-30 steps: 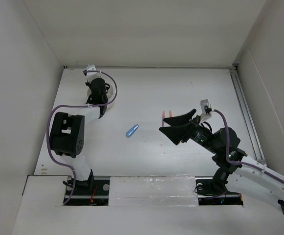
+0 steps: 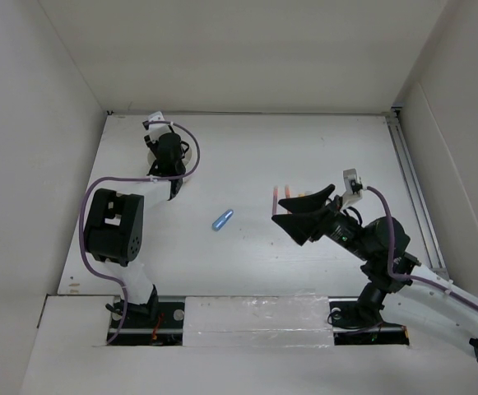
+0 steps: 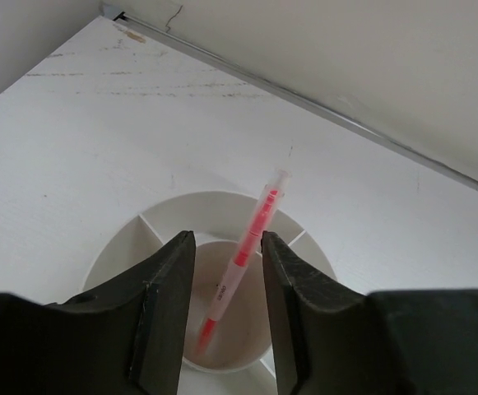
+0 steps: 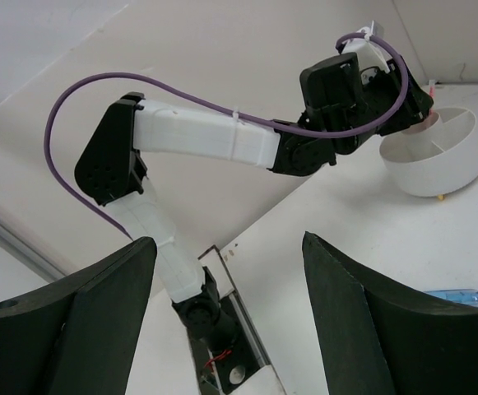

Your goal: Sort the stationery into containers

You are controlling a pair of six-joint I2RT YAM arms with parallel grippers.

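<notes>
A pink pen [image 3: 259, 218] leans inside the middle cup of the white round divided container [image 3: 210, 199]. On either side of it the fingers of my left gripper stand apart, so the gripper is open over the cup. In the top view that arm covers most of the container. My right gripper is open and empty, its fingers wide apart. A blue piece of stationery [image 2: 222, 220] lies on the table between the arms. Two other slim pink pens lie near the right gripper, which partly hides further small things.
The right arm [image 2: 374, 239] reaches in over the right side of the table. Walls enclose the table's back and sides. Open table lies between the container and the pens, and along the back.
The right arm has shifted slightly; the blue piece has stayed put.
</notes>
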